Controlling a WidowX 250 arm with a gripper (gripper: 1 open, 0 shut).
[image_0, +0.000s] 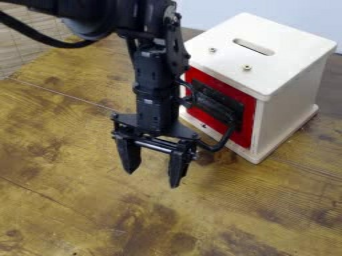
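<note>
My black gripper hangs above the wooden floor in front of and left of a white box. Its two fingers point down and stand apart, open, with nothing seen between them. The box has a slot and two small knobs on top and a red front panel with a dark opening, partly hidden behind my arm and its cable.
The wooden surface is clear to the left and in front. A white wall stands behind the box, and a woven mat edge shows at the upper left.
</note>
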